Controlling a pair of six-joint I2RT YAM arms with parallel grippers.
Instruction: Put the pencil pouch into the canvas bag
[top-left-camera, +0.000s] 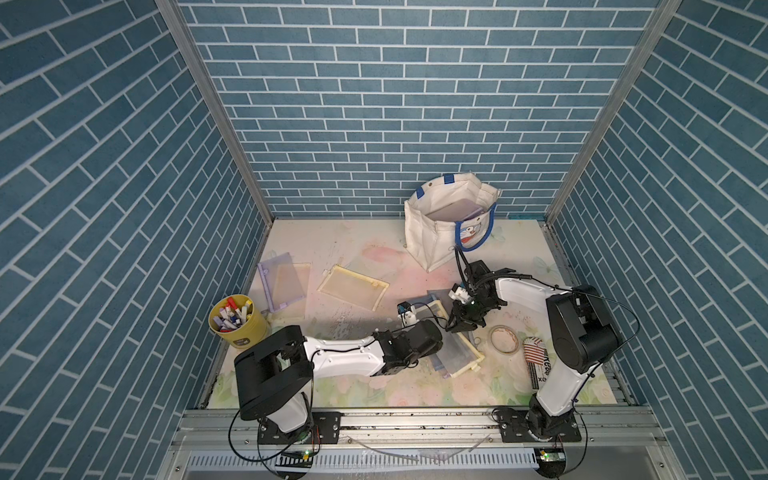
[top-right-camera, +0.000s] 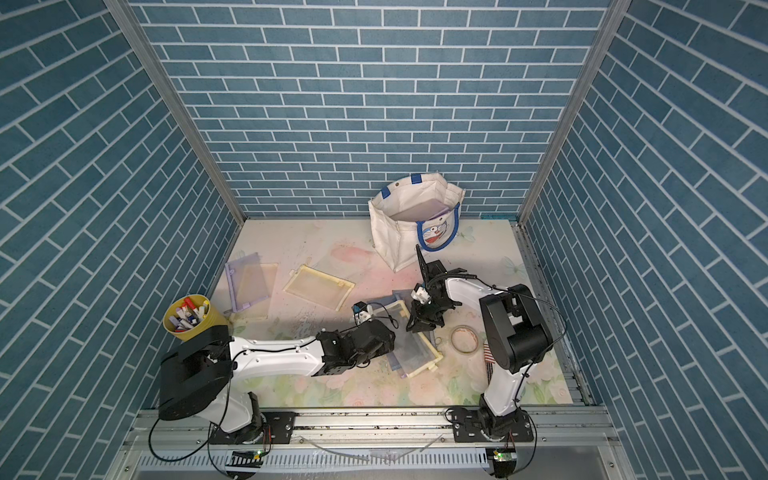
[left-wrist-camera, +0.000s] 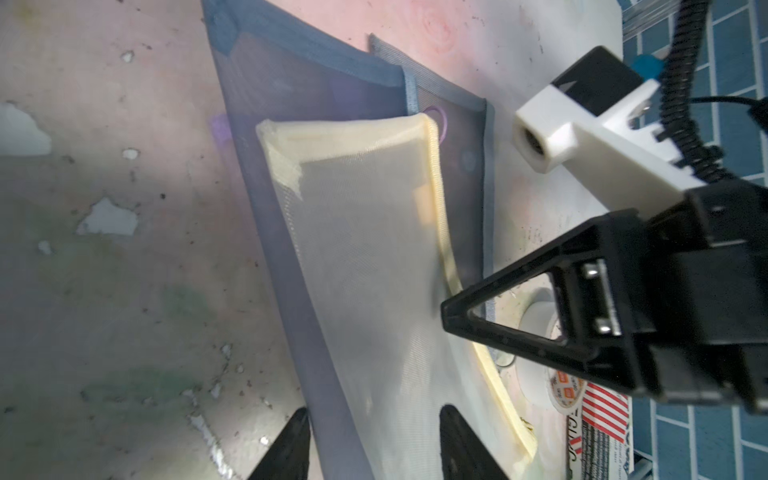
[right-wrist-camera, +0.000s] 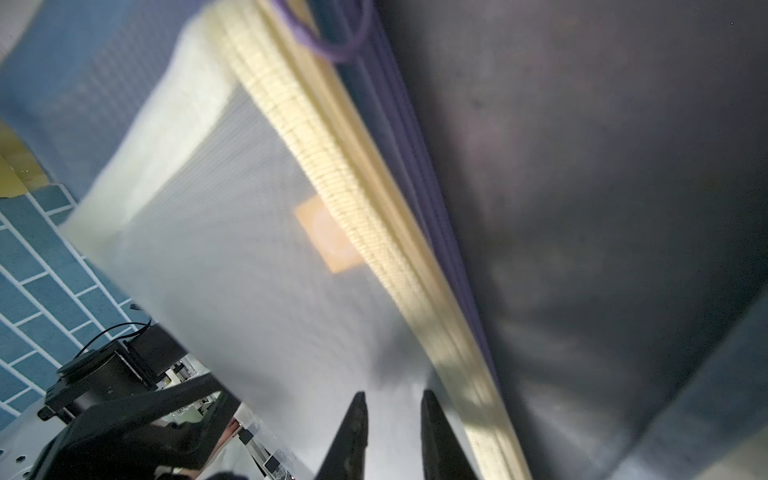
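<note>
A translucent mesh pouch with a cream edge (left-wrist-camera: 376, 264) lies askew over blue-grey mesh pouches (left-wrist-camera: 320, 72), low in the middle of the table. The right wrist view shows its cream zip (right-wrist-camera: 336, 176) close up. My left gripper is open at its left side, mesh visible between the fingers. Above the zip edge, my right gripper stands part open, with pale mesh in view between its fingertips. Whether either gripper touches the mesh I cannot tell. The canvas bag (top-left-camera: 428, 236), white with blue handles, stands mouth upward at the back, a lilac pouch (top-left-camera: 457, 210) inside.
Another cream-edged pouch (top-left-camera: 354, 288) and a purple-edged one (top-left-camera: 284, 284) lie to the left. A yellow cup of pens (top-left-camera: 244, 329) stands at far left. At right are a tape roll (top-left-camera: 489, 340) and a striped case (top-left-camera: 537, 364).
</note>
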